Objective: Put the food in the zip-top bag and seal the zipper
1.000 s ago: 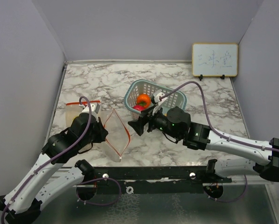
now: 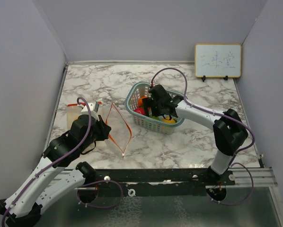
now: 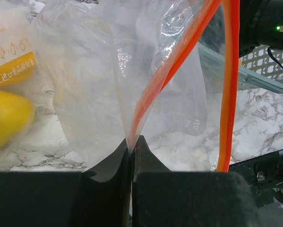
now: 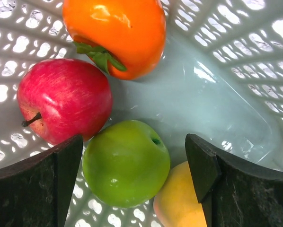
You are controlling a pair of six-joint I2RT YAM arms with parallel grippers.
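A clear zip top bag [image 3: 84,90] with an orange zipper [image 3: 229,85] hangs with its mouth spread apart. My left gripper is shut on the bag's edge, the film pinched at its fingertips. In the right wrist view, my right gripper is open over the basket. A green fruit [image 4: 127,163] lies below and between its fingers, not gripped. A red apple [image 4: 66,99], an orange persimmon [image 4: 115,35] and a yellow-orange fruit [image 4: 181,198] lie around it.
The grey-green basket [image 2: 153,126] stands at the table's middle. Another bag with an orange-yellow band [image 3: 11,71] and a yellow fruit [image 3: 6,118] lies left of the held bag. A small whiteboard [image 2: 218,60] stands at the back right. Bare marble [image 2: 203,146] shows at right front.
My right gripper has swung from in front of the basket back over it and down among the fruit. The left arm stays put; the bag's mouth has shifted slightly.
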